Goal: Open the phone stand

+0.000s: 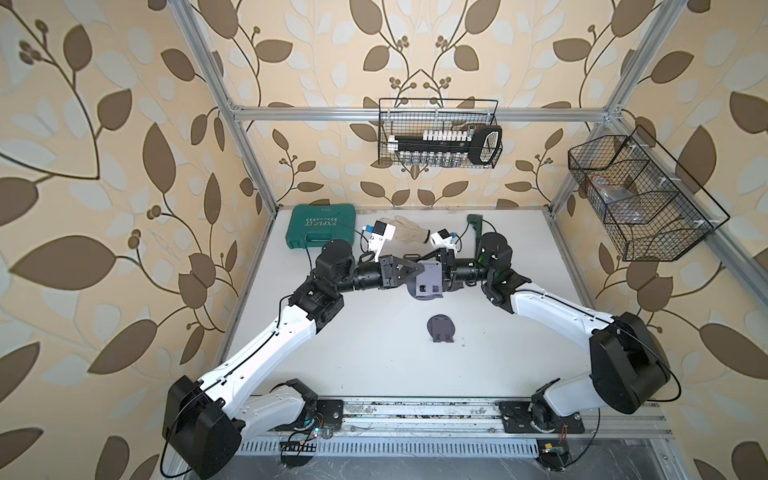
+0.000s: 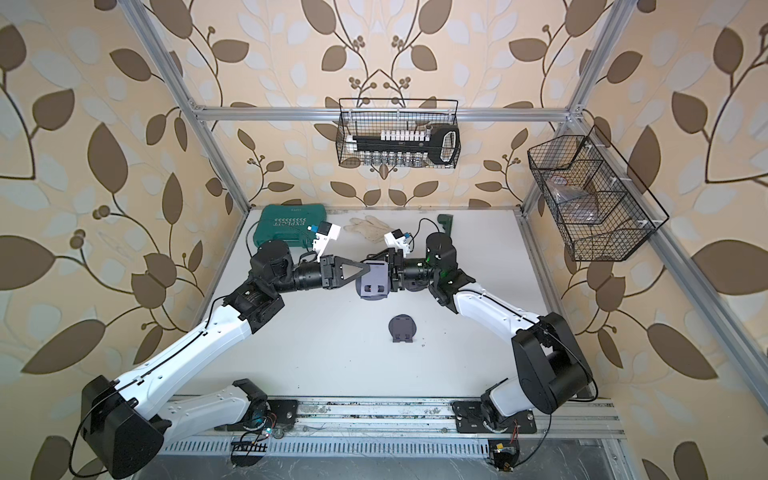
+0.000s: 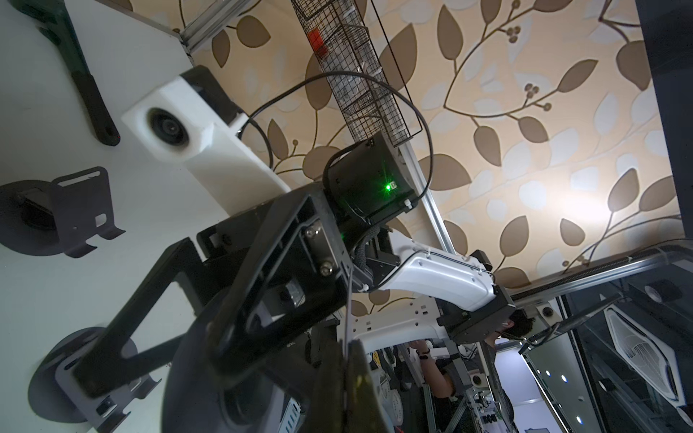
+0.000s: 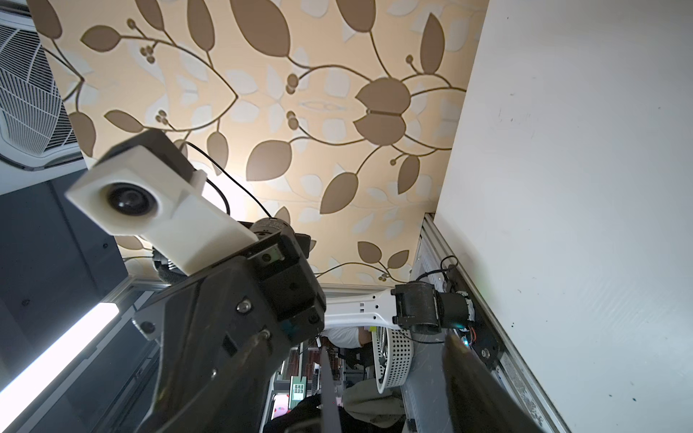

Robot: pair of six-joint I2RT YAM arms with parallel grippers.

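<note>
A grey phone stand (image 1: 428, 280) is held up between my grippers over the middle of the table, its slotted plate facing the top views. My left gripper (image 1: 417, 269) is at its left side, fingers together; whether part of the stand is between them is hidden. My right gripper (image 2: 392, 268) is at the stand's right edge; in the right wrist view its fingers are apart and blurred, with a thin grey edge between them. A second stand (image 2: 401, 328) lies on the table below, and another (image 3: 79, 209) shows in the left wrist view.
A green case (image 1: 320, 224) lies back left, beside a glove (image 1: 408, 232) and a green tool (image 2: 445, 228). Wire baskets (image 1: 438, 136) hang on the back and right walls. The front of the table (image 1: 376, 360) is clear.
</note>
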